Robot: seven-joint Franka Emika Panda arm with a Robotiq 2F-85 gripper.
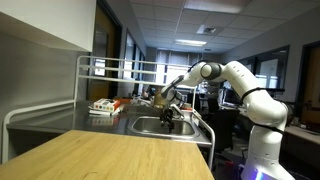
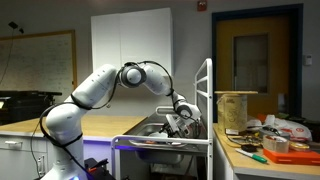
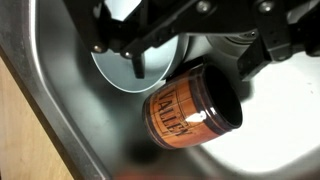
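Note:
An orange-and-dark mug (image 3: 180,118) with large dark letters on its side lies in the metal sink (image 3: 75,75), its dark mouth facing right in the wrist view. Beside it, partly hidden behind my left finger, is a pale grey bowl (image 3: 118,72). My gripper stands open above the sink, its fingers spread over the mug and bowl with nothing held. From outside, the gripper (image 1: 167,115) reaches down over the sink (image 1: 145,127); the mug cannot be made out there.
A bare wooden counter (image 1: 110,155) lies in front of the sink. White rails (image 2: 208,105) frame the sink area. On the wooden side table (image 2: 265,164) are an orange-red container (image 2: 276,144) and other clutter. A round drain (image 3: 238,40) shows near the bowl.

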